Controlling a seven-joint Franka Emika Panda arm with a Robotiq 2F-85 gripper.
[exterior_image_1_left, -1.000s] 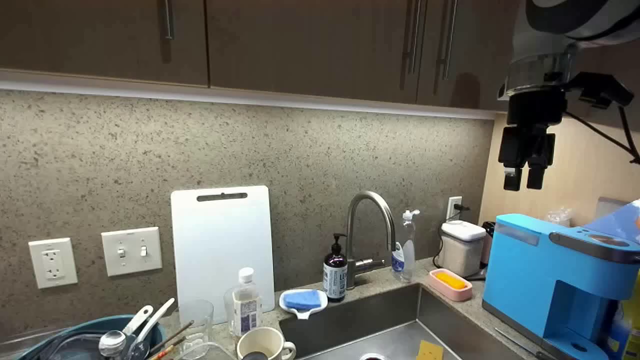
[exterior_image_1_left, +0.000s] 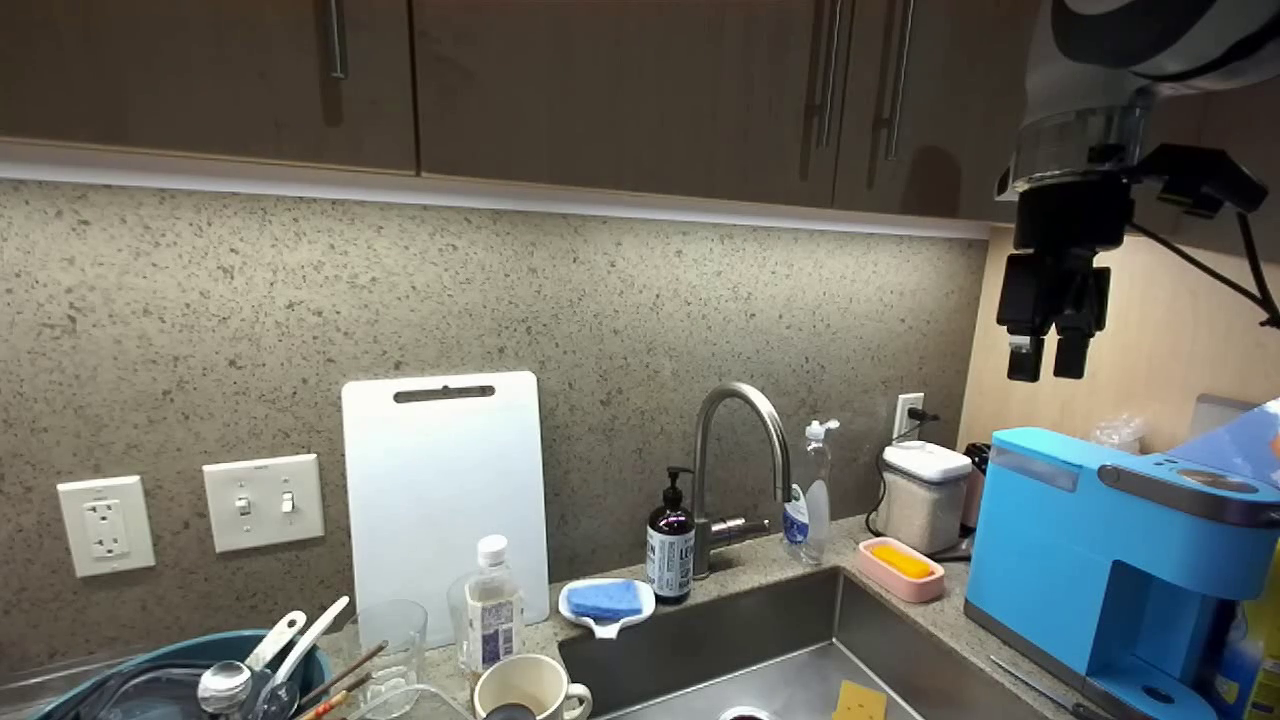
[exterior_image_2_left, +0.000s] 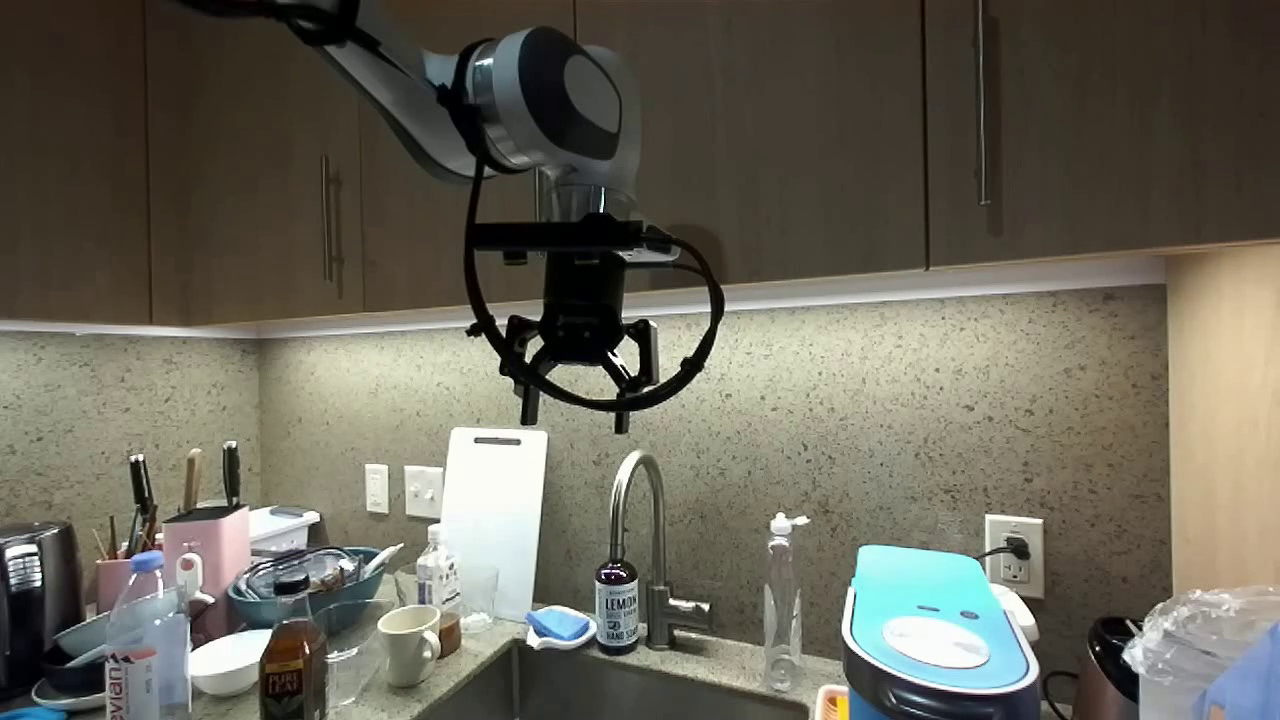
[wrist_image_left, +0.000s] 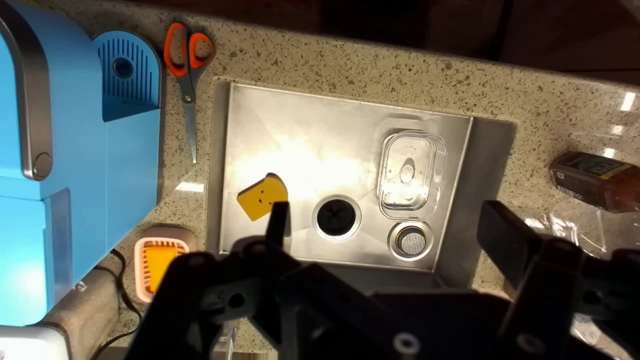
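Observation:
High above the sink hangs my gripper (exterior_image_2_left: 576, 426), its two fingers spread wide with only air between them. From the wrist view I look straight down past the open fingers onto the steel sink (wrist_image_left: 348, 120). In the sink lie a yellow sponge (wrist_image_left: 262, 197) with small holes, toward the left wall, and a clear rectangular glass container (wrist_image_left: 411, 171) toward the right. A round drain (wrist_image_left: 336, 218) sits between them, and a strainer (wrist_image_left: 411, 240) lies just below the container. The gripper touches none of these.
A blue coffee machine (exterior_image_1_left: 1080, 540), orange-handled scissors (wrist_image_left: 187, 72) and a pink sponge holder (exterior_image_1_left: 902, 571) stand beside the sink. Behind it are the faucet (exterior_image_2_left: 654, 540), a soap bottle (exterior_image_2_left: 617, 606) and a blue sponge (exterior_image_2_left: 557, 622) on a dish. Dishes and bottles crowd the left counter; cabinets hang above.

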